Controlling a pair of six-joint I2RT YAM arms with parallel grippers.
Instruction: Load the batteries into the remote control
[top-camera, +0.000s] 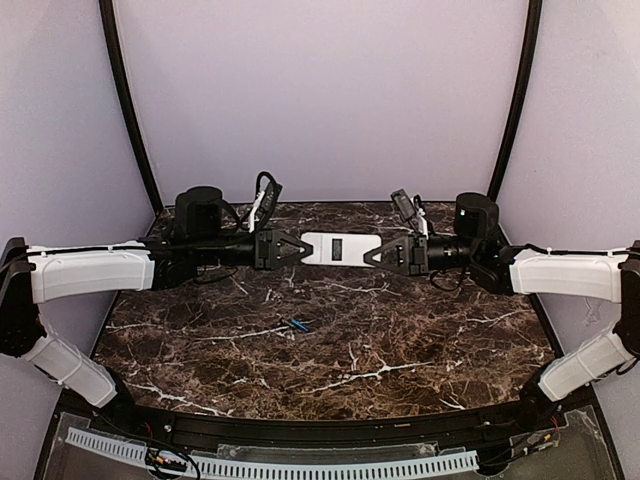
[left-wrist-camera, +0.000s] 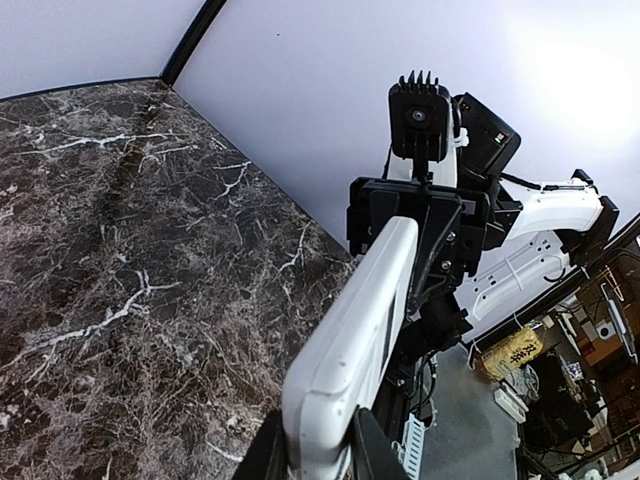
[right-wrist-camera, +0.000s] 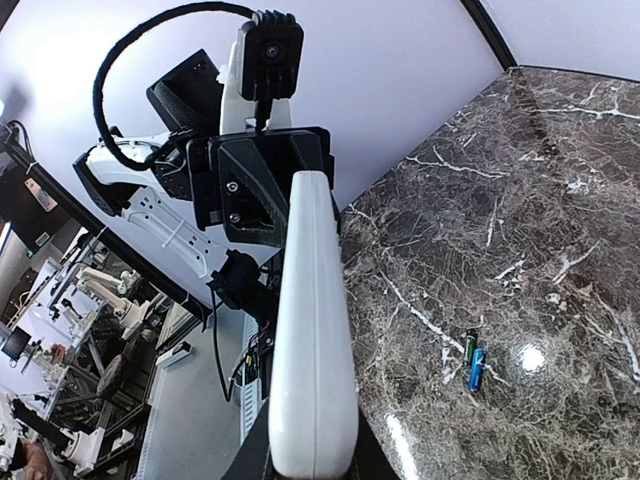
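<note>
The white remote (top-camera: 340, 250) is held level in mid-air between my two grippers, a dark rectangle in its middle. My right gripper (top-camera: 372, 255) is shut on its right end; in the right wrist view the remote (right-wrist-camera: 314, 330) fills the space above the fingers. My left gripper (top-camera: 303, 251) is at the other end, its fingers around that end in the left wrist view; whether they grip it I cannot tell. A green battery (right-wrist-camera: 470, 348) and a blue battery (right-wrist-camera: 476, 370) lie side by side on the marble table, below and toward the front.
The marble table (top-camera: 430, 350) is clear apart from the batteries. Pale walls stand at the back and both sides, and a dark frame edge (top-camera: 330, 428) runs along the front.
</note>
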